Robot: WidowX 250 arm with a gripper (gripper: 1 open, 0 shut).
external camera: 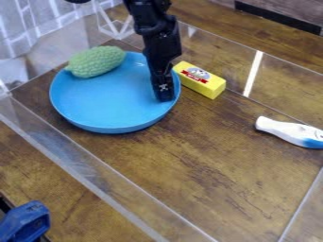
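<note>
My dark gripper (163, 76) reaches down from the top of the view, its fingers open at the right rim of a round blue plate (101, 104). Whether anything lies between the fingertips is hard to tell. A green textured oval object (93, 60) sits at the plate's back left. A yellow box with a red and white label (202, 81) lies just right of the plate and gripper.
A white and blue bottle (285, 131) lies at the right. A blue object (23, 223) is at the lower left corner. The wooden table (190, 189) is clear in front, with clear plastic edging along the left.
</note>
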